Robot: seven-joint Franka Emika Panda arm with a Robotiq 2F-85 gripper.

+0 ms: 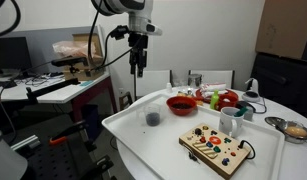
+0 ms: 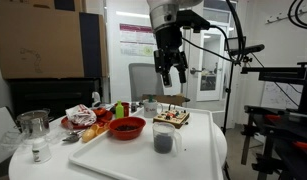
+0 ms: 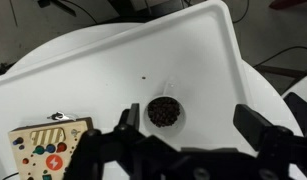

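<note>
My gripper hangs high above the white tray, its fingers apart and nothing between them. In the wrist view its two black fingertips frame the scene from either side. Below stands a clear cup with dark beans or pellets inside. From above, the beans fill the round cup as a dark disc, upright on the tray. A wide gap of air separates gripper and cup.
On the tray lie a wooden activity board and a red bowl with dark contents. A white mug stands behind the board. Metal bowls sit off at the right. Bare tray surrounds the cup's front side.
</note>
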